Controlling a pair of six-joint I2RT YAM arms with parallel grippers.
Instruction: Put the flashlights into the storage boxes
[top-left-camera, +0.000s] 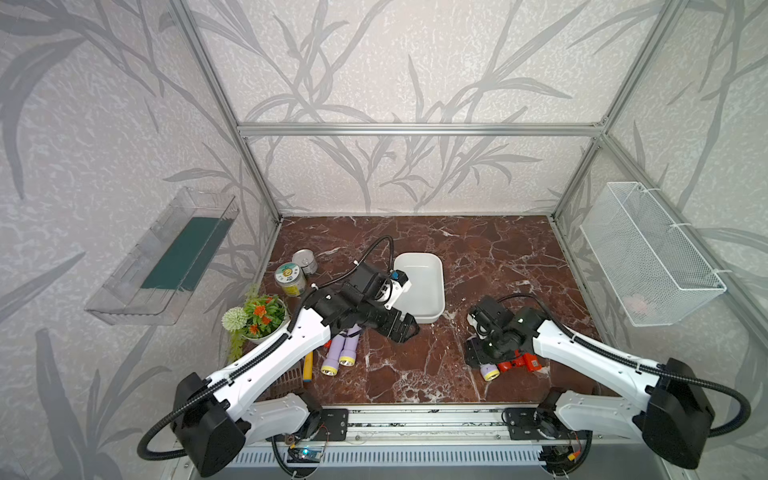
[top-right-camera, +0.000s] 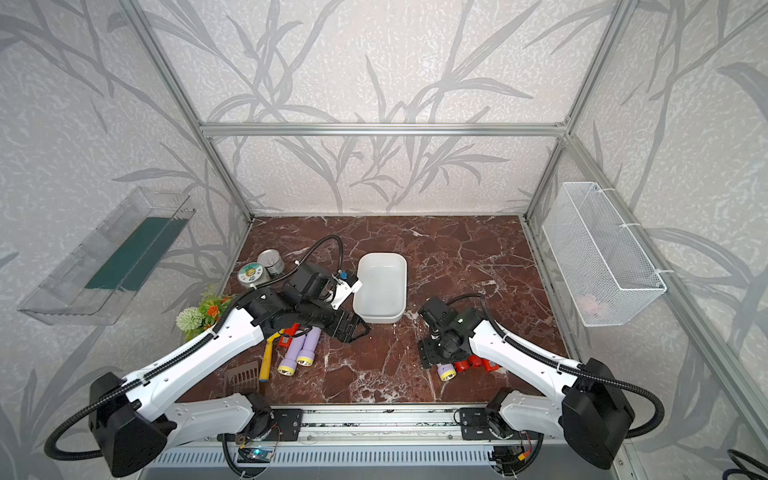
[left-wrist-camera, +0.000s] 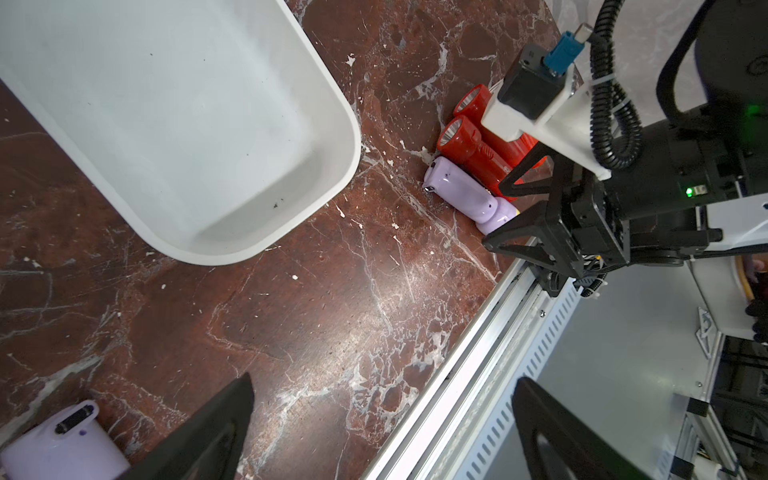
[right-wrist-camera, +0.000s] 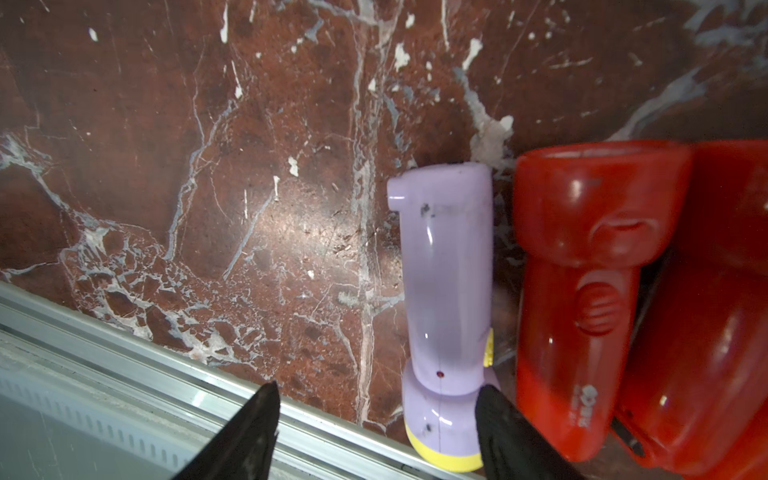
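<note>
My left gripper is open and empty above the table, just in front of the white tray (top-left-camera: 428, 304). Two purple flashlights (top-right-camera: 306, 344) lie on the left side of the table, partly under the left arm. Farther right, my right gripper hangs low with its fingers apart, close over another purple flashlight (right-wrist-camera: 448, 272). That flashlight's yellow-rimmed head lies by the right finger (right-wrist-camera: 516, 432), and nothing is gripped. Two red flashlights (right-wrist-camera: 576, 344) rest right beside it. A clear box with a green bottom (top-left-camera: 188, 252) and a white mesh basket (top-left-camera: 652, 256) hang on the side walls.
The white tray looks empty. Cans (top-left-camera: 290, 278), a flower pot (top-left-camera: 260, 316), a yellow-handled spatula (top-right-camera: 265, 360) and a red object (top-right-camera: 289, 334) crowd the left side. Bare marble lies between the arms and at the back right. The metal rail (top-left-camera: 432, 409) borders the front.
</note>
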